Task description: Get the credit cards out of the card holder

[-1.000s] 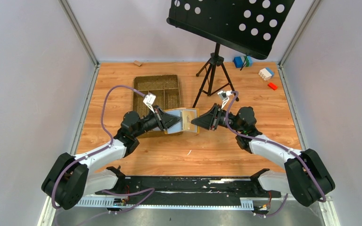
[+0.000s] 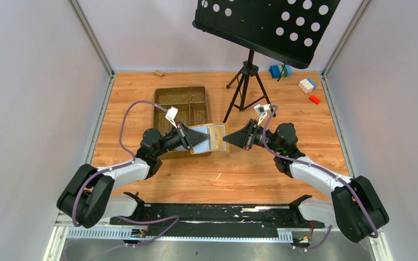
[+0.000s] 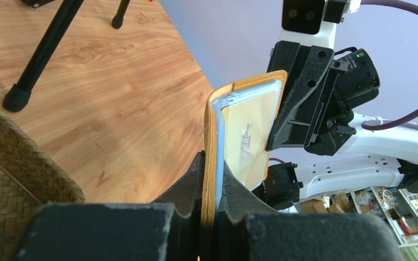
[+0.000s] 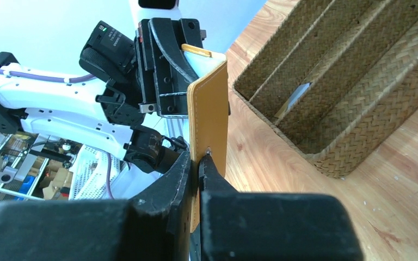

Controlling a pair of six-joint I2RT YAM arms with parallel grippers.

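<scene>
The tan card holder (image 2: 219, 137) is spread open between my two grippers, in front of the basket. Its stitched orange edge and clear sleeves show in the left wrist view, where a pale panel (image 3: 245, 140) with faint print lies inside; whether that is a card I cannot tell. My left gripper (image 2: 207, 136) is shut on the holder near its fold. On its right side my right gripper (image 2: 225, 140) is shut as well, gripping the edge. From the right wrist view the smooth tan outer cover (image 4: 211, 111) faces me.
Behind the left gripper stands a woven basket (image 2: 181, 93) with compartments; a bluish-white flat piece (image 4: 298, 94) lies in one. A black music stand (image 2: 249, 68) rises at the back. Building blocks (image 2: 306, 85) sit back right. The front table is mostly clear.
The left arm's elbow has swung toward the back and its cable has shifted, while the left gripper stays almost in place. My right gripper has barely moved. The holder remains between both.
</scene>
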